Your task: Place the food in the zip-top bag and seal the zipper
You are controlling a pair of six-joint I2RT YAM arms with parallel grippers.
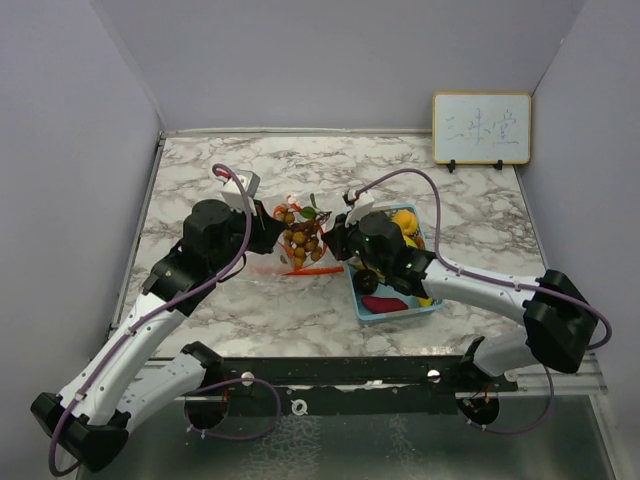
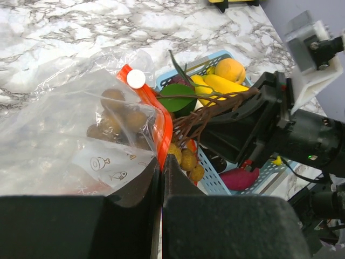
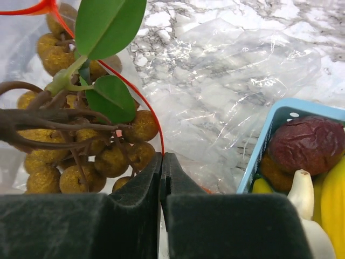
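Note:
A clear zip top bag (image 2: 75,156) with orange zipper edges holds a cluster of brown round fruit (image 1: 300,245) on branches with green leaves (image 3: 108,27), some sticking out at its mouth. My left gripper is shut on the bag's zipper edge at the left of the mouth. My right gripper is shut at the other side of the mouth, its tips on the thin orange zipper edge beside the fruit.
A blue basket (image 1: 385,315) at the right holds yellow fruit, a white item, a dark round item and red produce. A whiteboard (image 1: 480,125) stands at the back right. The marble table is clear at front left.

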